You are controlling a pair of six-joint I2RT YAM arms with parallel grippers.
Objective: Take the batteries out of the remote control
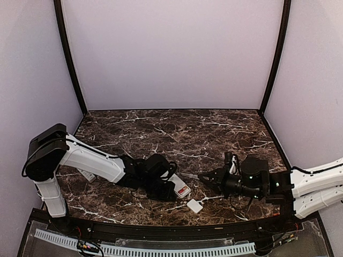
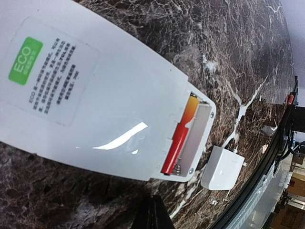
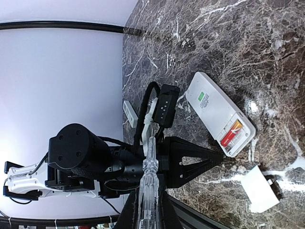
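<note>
The white remote control (image 2: pixel 95 95) lies face down on the marble table, its compartment open with a red-orange battery (image 2: pixel 178 138) inside. The detached white cover (image 2: pixel 222 169) lies beside it. My left gripper is shut, low beside the remote's open end, nothing visible between its fingers. My right gripper is shut on a clear-handled screwdriver (image 3: pixel 148 186), held above the table to the right of the remote, as the top view shows.
A white power strip (image 3: pixel 129 113) lies at the table's left side. The back of the marble table (image 1: pixel 177 126) is clear. The table's front edge is close to the cover.
</note>
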